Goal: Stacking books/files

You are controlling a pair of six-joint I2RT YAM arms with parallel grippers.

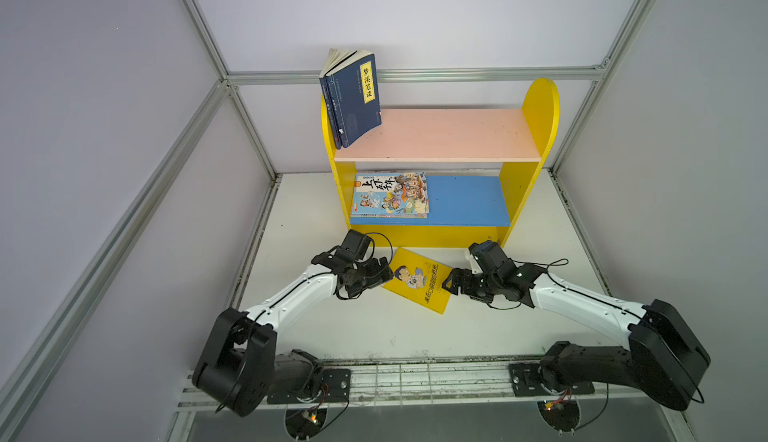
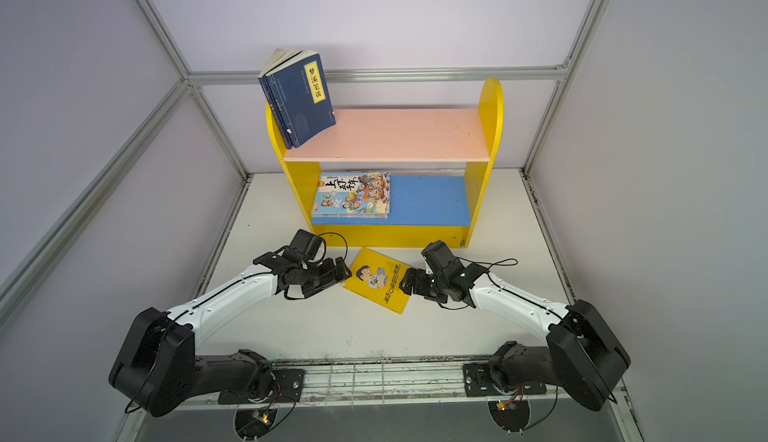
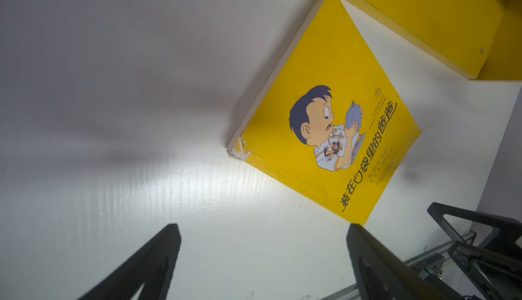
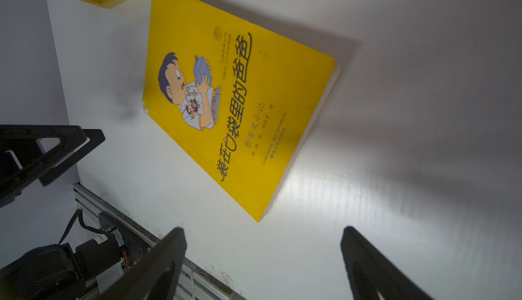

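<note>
A yellow paperback point(image 1: 420, 280) with a cartoon boy lies flat on the white table before the bookshelf. My left gripper point(image 1: 382, 270) is low at the book's left end, my right gripper point(image 1: 453, 281) at its right end. Both wrist views show the book beneath, between well-separated fingers; each gripper is open. A colourful comic stack point(image 1: 390, 195) lies on the blue shelf's left part. Dark blue books point(image 1: 349, 101) stand leaning at the left of the pink top shelf.
The pink shelf point(image 1: 448, 133) is clear to the right, as is the right part of the blue shelf point(image 1: 468, 200). Bare table point(image 2: 264, 201) flanks the yellow bookshelf, whose base board sits just behind the book.
</note>
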